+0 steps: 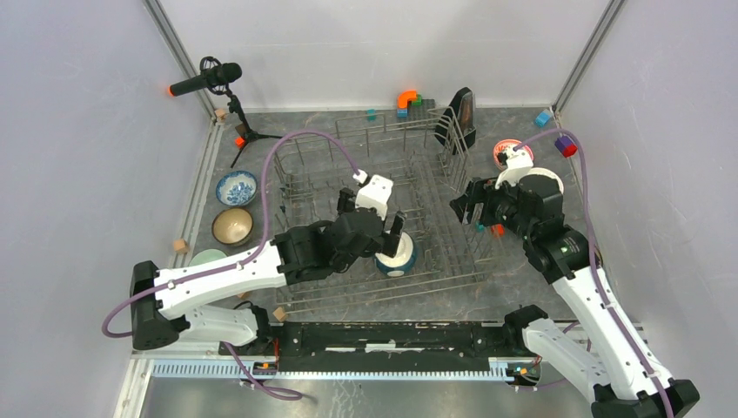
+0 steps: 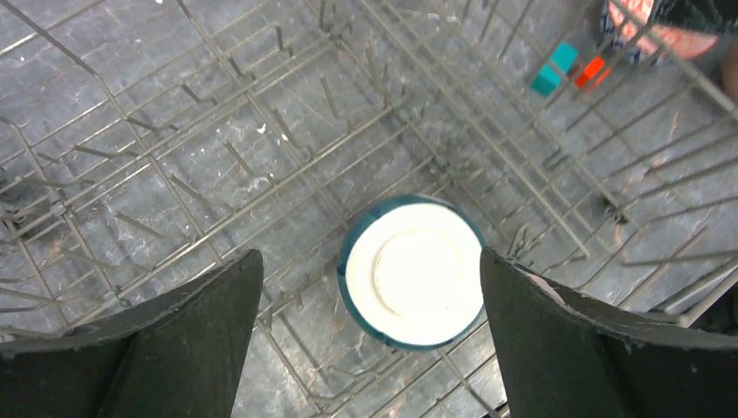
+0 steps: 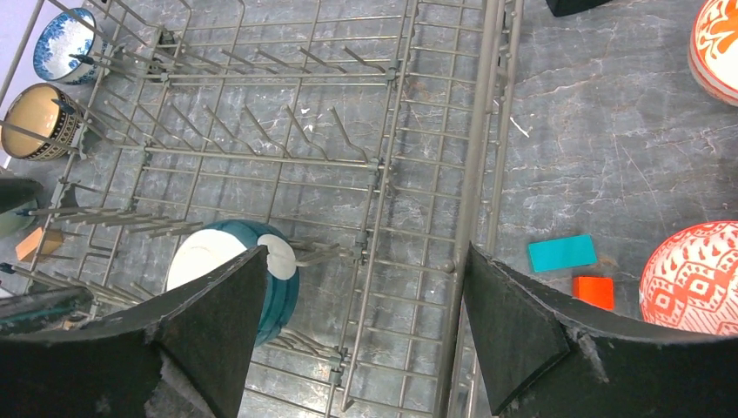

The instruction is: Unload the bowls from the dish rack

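A dark teal bowl with white spots (image 2: 416,270) lies upside down in the wire dish rack (image 1: 348,292), its pale base facing up. My left gripper is spread open above the bowl, which shows between its fingers and below them. In the top view that gripper partly covers the bowl. My right gripper stands open over the rack's right side; a thick rack wire runs between its fingers, and no bowl is between them.
A blue-white bowl (image 1: 236,188), a tan bowl (image 1: 231,226) and a pale green bowl (image 1: 209,257) stand left of the rack. Right of it are red-patterned bowls (image 3: 692,279), a teal block (image 3: 562,253) and a red block (image 3: 593,292). The black microphone tripod (image 1: 246,131) stands back left.
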